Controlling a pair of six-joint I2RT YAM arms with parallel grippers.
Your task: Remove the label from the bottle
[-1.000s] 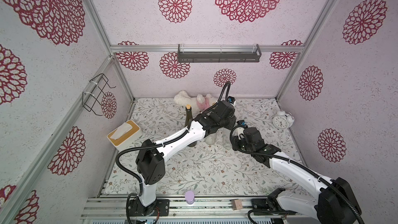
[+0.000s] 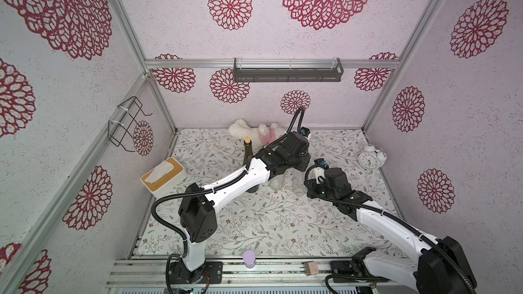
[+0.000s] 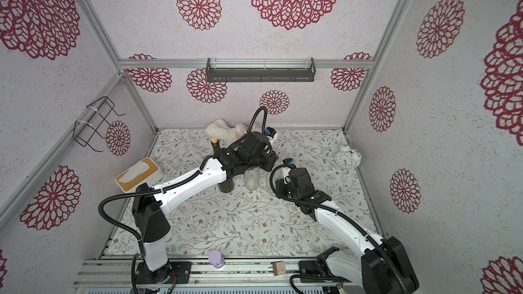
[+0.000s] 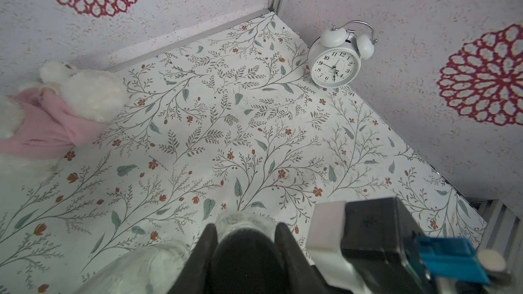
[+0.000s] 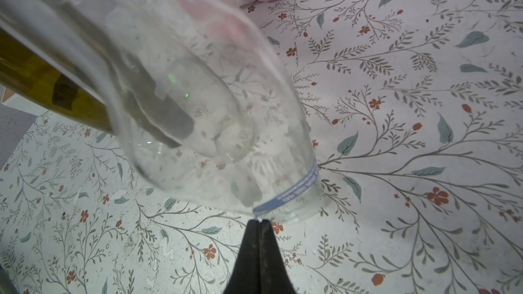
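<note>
A clear bottle (image 5: 218, 130) leans across the right wrist view, see-through and blurred near the lens. Low around it runs a blue and clear label (image 5: 288, 196), still on the bottle. My right gripper is shut with nothing between its fingers; the label's lower left end sits just past the tips, outside them. In the left wrist view my left gripper is closed around the dark round top (image 4: 248, 264) of the bottle. From above, both arms' wrists cover most of the bottle (image 2: 298, 183).
A dark green bottle (image 3: 226, 186) and another clear vessel (image 3: 251, 180) stand to the left. At the back lies a white plush toy with pink cloth (image 4: 54, 114). An alarm clock (image 2: 371, 158) is far right, a tissue box (image 2: 177, 177) far left. The front table is clear.
My right gripper closed its fingers at the lower left end of the bottle's label but didn't catch it. The right gripper has since shifted slightly, and the label edge now lies off its tips. The left arm barely moved.
</note>
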